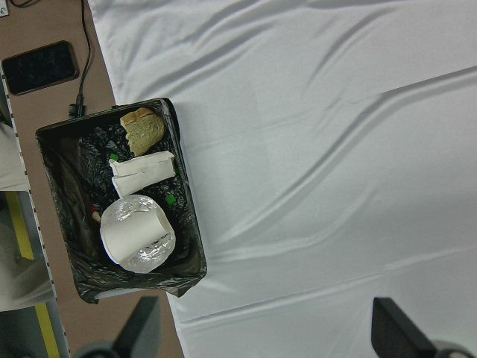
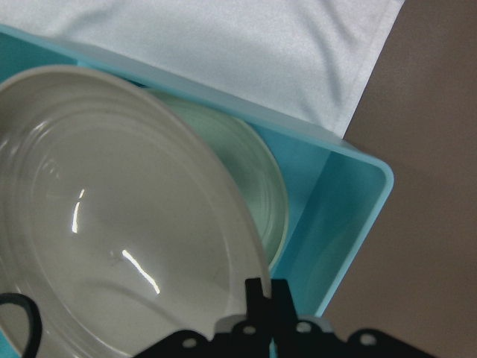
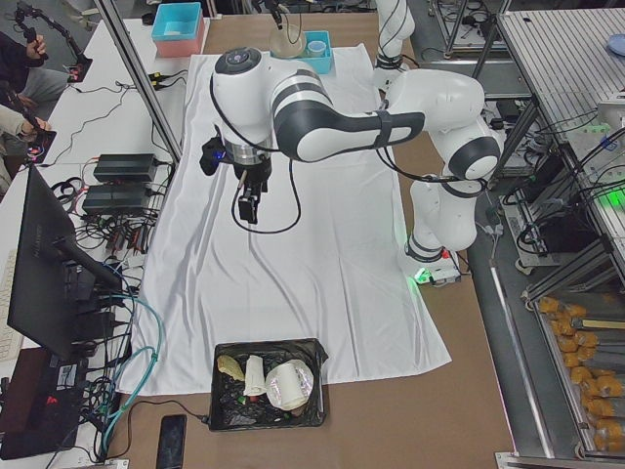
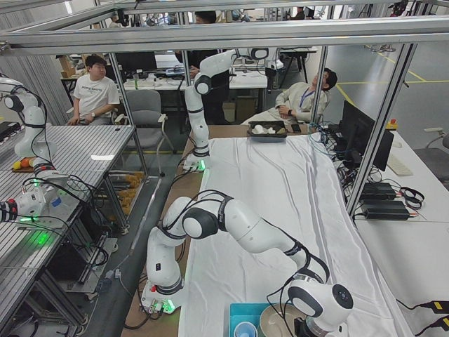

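Note:
My right gripper is shut on the rim of a cream plate (image 2: 119, 209), held over a blue bin (image 2: 346, 194) that has a pale green plate (image 2: 257, 186) in it. My left gripper hangs open above the white cloth, its fingers apart with nothing seen between them. In the left wrist view a black-lined tray (image 1: 74, 231) holds bread (image 1: 143, 130), a white folded piece (image 1: 141, 171), foil (image 1: 153, 253) and a white cup (image 1: 130, 239).
The white cloth (image 1: 320, 186) between tray and bin is mostly clear. A phone (image 1: 39, 67) and cable lie beside the tray. A monitor (image 3: 44, 283) and frame posts line the table's side.

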